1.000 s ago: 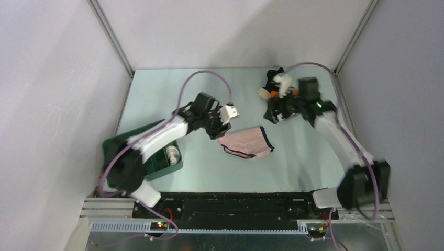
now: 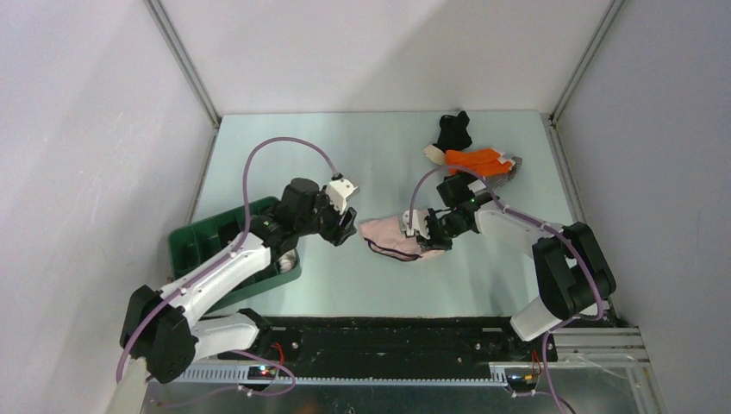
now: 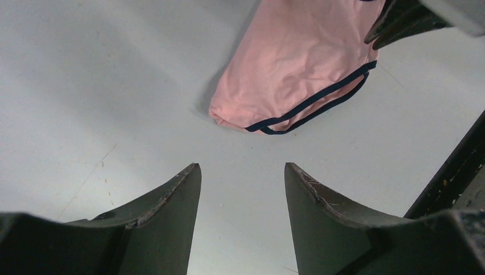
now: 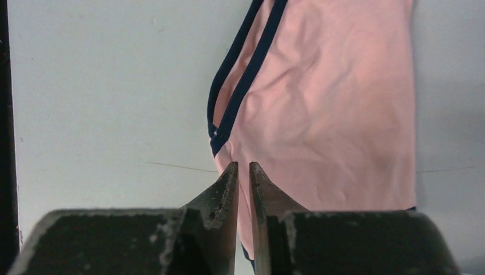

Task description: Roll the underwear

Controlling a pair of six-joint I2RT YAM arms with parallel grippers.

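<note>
Pink underwear with dark navy trim lies flat and folded in the middle of the table. In the left wrist view the underwear fills the top centre, a little beyond my left gripper, which is open with nothing between its fingers. My right gripper is down at the right end of the cloth. Its fingers touch the cloth near a trimmed corner. From the right wrist, the gripper is nearly closed, with a narrow strip of the underwear showing between its fingers.
To the left stands a green divided bin, partly hidden under my left arm, with a pale rolled item inside. Black clothing and orange clothing are heaped at the back right. Bare table surrounds the underwear in front.
My right gripper has come down and forward from the back right onto the right part of the underwear. The left gripper has drawn back leftward, off the cloth's left end.
</note>
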